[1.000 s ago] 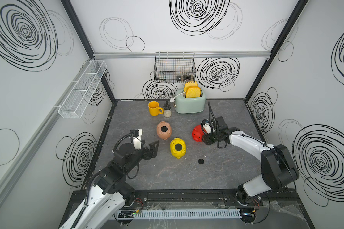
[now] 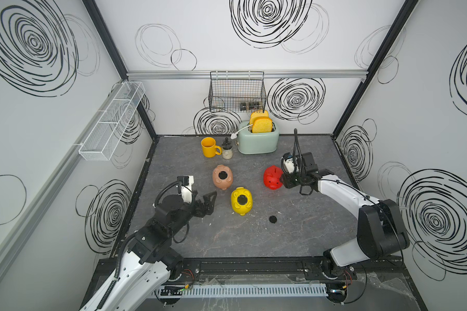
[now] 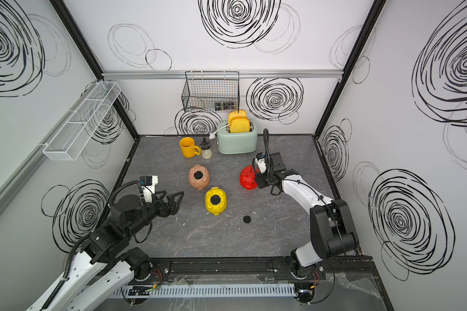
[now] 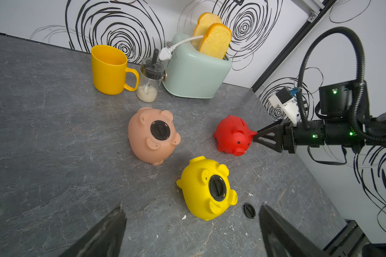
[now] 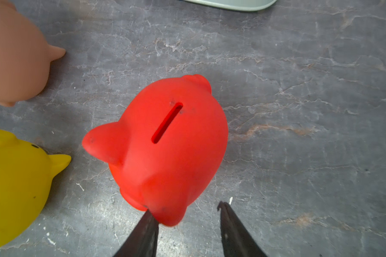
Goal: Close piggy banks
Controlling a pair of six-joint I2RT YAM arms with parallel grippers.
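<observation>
The red piggy bank [image 5: 175, 141] sits slot up on the table. My right gripper is at its edge with the fingers apart and the tip of its ear between them; one fingertip [image 5: 147, 222] lies close against the ear. The yellow piggy bank [image 4: 197, 192] and the pink piggy bank [image 4: 143, 145] lie with bellies up, a black plug [image 4: 217, 187] in the yellow one and another plug [image 4: 160, 130] in the pink one. A loose black plug [image 2: 272, 219] rests on the table. To the left, my left gripper [image 2: 212, 202] stands open and empty above the table.
At the back stand a yellow mug [image 2: 209, 147], a small jar [image 2: 227, 151] and a green toaster [image 2: 258, 141] with toast. A black wire basket [image 2: 237, 93] hangs on the rear wall. The front right of the table is free around the loose plug.
The red piggy bank has shifted slightly right and back and turned a little. My right gripper has moved slightly right and back. The left arm, other piggy banks and loose plug have stayed still.
</observation>
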